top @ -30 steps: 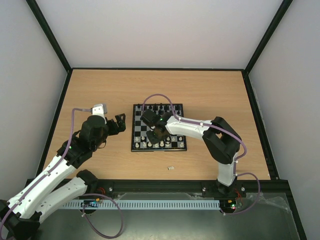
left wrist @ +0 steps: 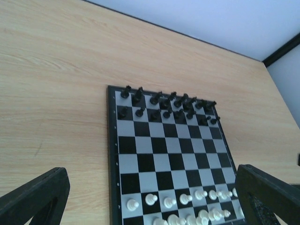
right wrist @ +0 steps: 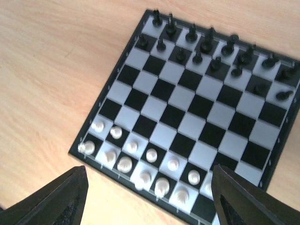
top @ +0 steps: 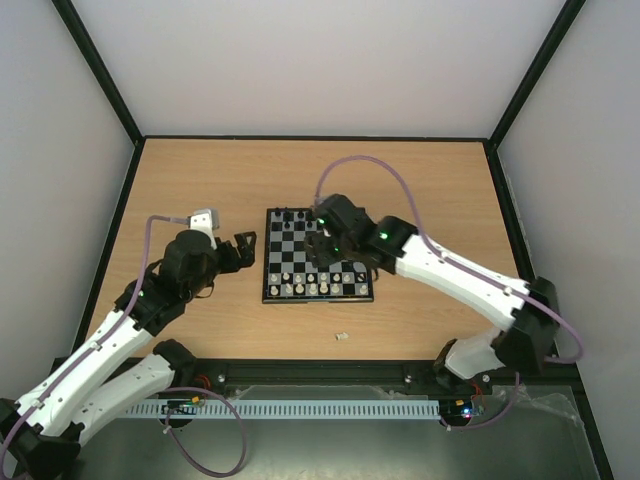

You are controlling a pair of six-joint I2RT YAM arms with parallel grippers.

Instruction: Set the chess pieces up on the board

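The chess board (top: 293, 254) lies flat mid-table, black and pale squares inside a dark rim. Black pieces (right wrist: 206, 43) fill its two far rows, all upright as far as I can see. White pieces (right wrist: 124, 164) stand in the two near rows; in the right wrist view the near-right corner is cut off. My right gripper (top: 315, 250) hangs above the board, open and empty, its fingers (right wrist: 51, 199) apart at the bottom of its wrist view. Left of the board my left gripper (top: 247, 248) is held open, nothing between its fingers.
A small pale object (top: 342, 336) rests on the wooden table (top: 420, 320) in front of the board. Bare table surrounds the board on all sides. The right arm covers part of the board in the top view.
The right arm has swung right and risen from low over the near white rows, uncovering more of them. My left arm has barely shifted, and the board stays in place.
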